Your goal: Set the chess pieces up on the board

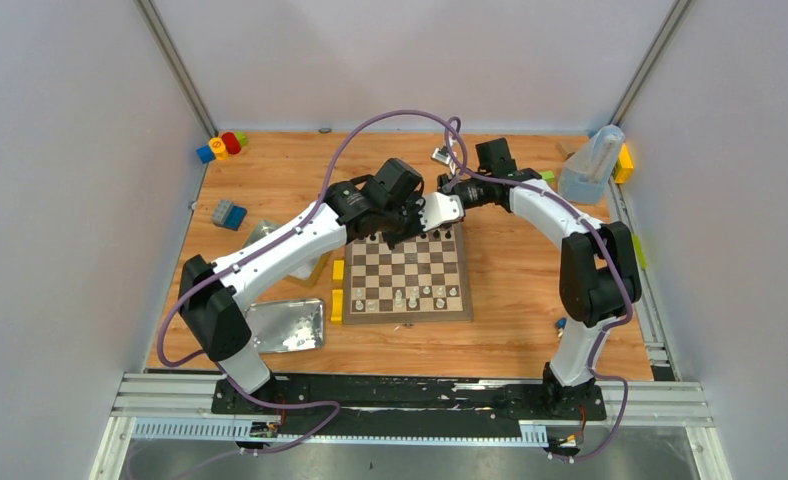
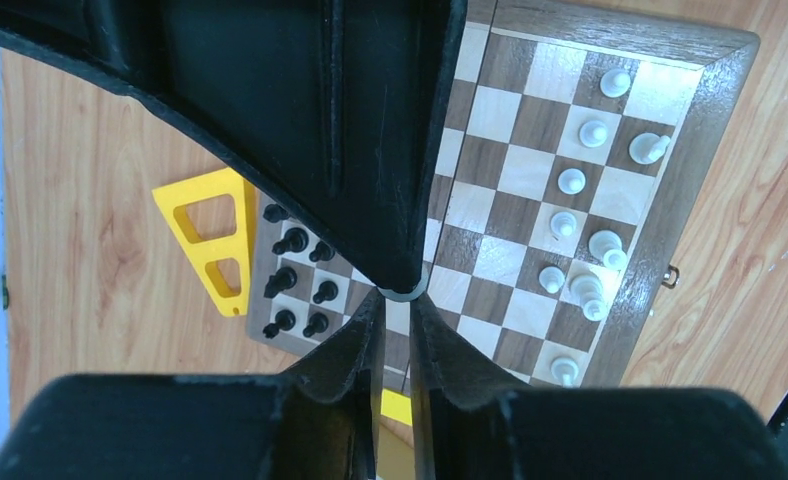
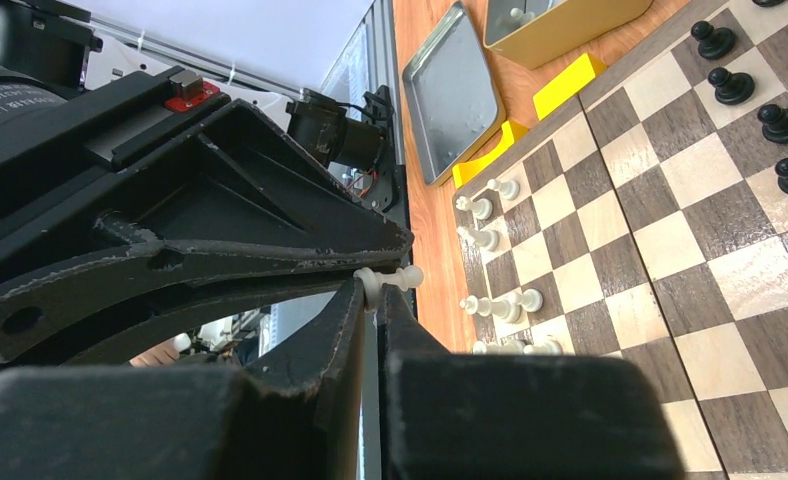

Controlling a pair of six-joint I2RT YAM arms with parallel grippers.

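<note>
The chessboard (image 1: 406,278) lies mid-table, black pieces (image 3: 732,85) on one end, white pieces (image 2: 593,133) on the other. Both grippers meet above its far side. In the left wrist view my left gripper has its fingertips close around a pale piece (image 2: 403,294), directly below the right gripper's dark body; whether it grips is unclear. In the right wrist view my right gripper is shut on a white chess piece (image 3: 390,279), held sideways above the board, with the other gripper's dark finger just behind it.
Left of the board are yellow blocks (image 1: 337,306), a metal tray (image 1: 283,325) and a tan box (image 3: 560,30). Coloured blocks (image 1: 232,143) sit at the back left, a clear jug (image 1: 589,166) at the back right. The table right of the board is mostly clear.
</note>
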